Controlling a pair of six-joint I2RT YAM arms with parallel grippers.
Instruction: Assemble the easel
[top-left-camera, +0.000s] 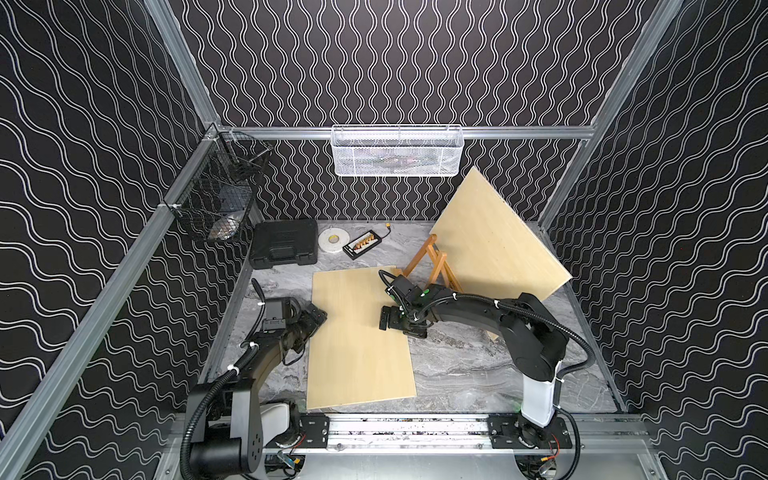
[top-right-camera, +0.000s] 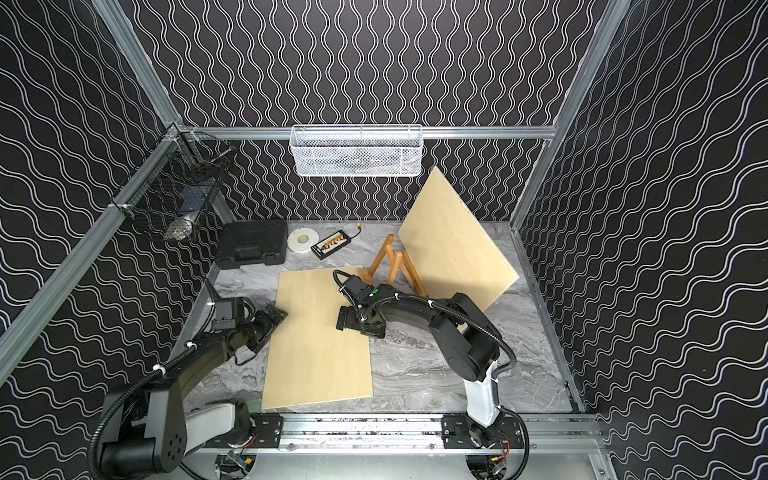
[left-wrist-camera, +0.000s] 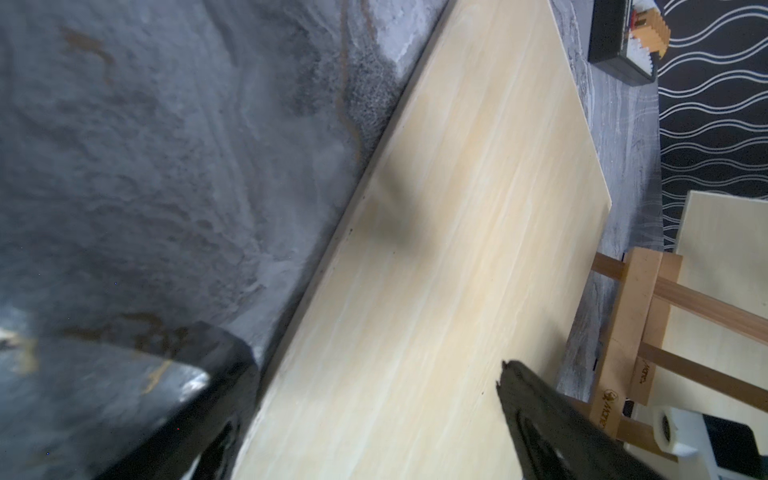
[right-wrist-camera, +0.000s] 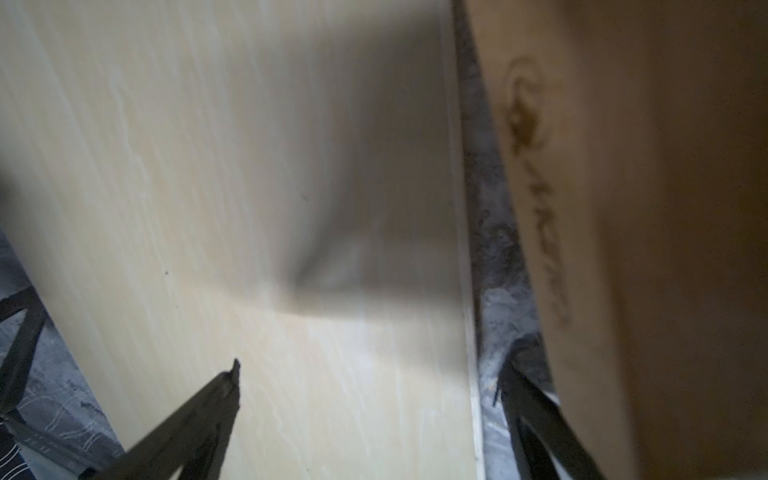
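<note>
A pale rectangular board (top-left-camera: 356, 360) lies flat in the middle of the table. Over its left edge my left gripper stands open, its fingers on either side of that edge. My right gripper is open above the board's right edge. Just beyond that side stands the orange wooden easel frame (top-right-camera: 396, 260), its near bar (right-wrist-camera: 664, 240) filling the right side of the right wrist view, blurred. A second board (top-right-camera: 448, 232) stands tilted behind the frame at the back right.
A black case (top-left-camera: 284, 242), a tape roll (top-left-camera: 333, 233) and a black slotted device (top-left-camera: 362, 244) lie at the back left. A white wire basket (top-left-camera: 397, 152) hangs on the back wall. The front right is clear table.
</note>
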